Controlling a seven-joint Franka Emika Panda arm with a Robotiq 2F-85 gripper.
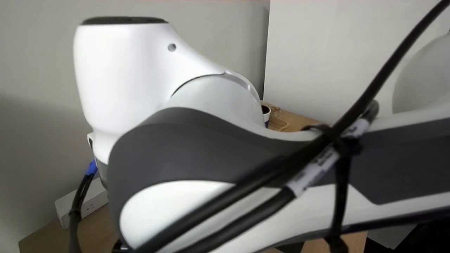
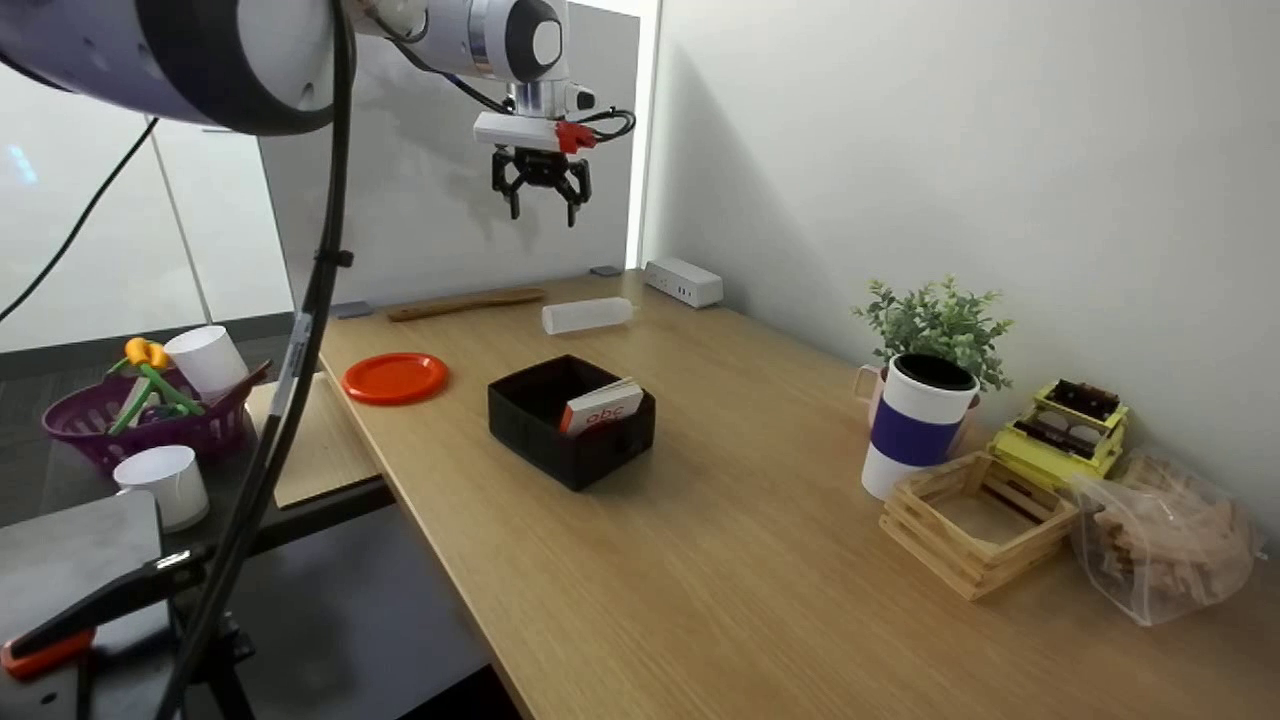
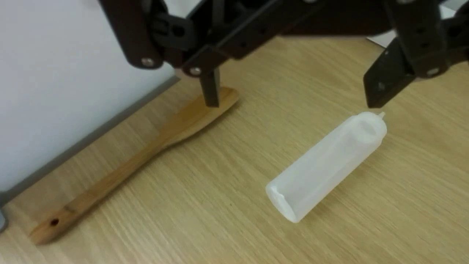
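Observation:
My gripper (image 2: pixel 542 218) hangs above the far end of the table, its fingers spread apart with nothing between them. Below it in the wrist view lies a translucent white bottle (image 3: pixel 327 165) on its side, its nozzle end near the right finger (image 3: pixel 381 85). A wooden spatula (image 3: pixel 165 136) rests along the table's far edge; its broad end is partly behind the left finger. Both fingertips are clear of the bottle and spatula as far as can be seen. In exterior view 1 the arm hides the gripper and most of the table.
A black box (image 2: pixel 564 438) holding a small white-and-red card box (image 2: pixel 600 408) stands mid-table, with a red plate (image 2: pixel 396 378) to its left. At right are a tumbler (image 2: pixel 914 432), a wooden crate (image 2: pixel 978 534) and a bag (image 2: pixel 1170 546). The front table surface is bare.

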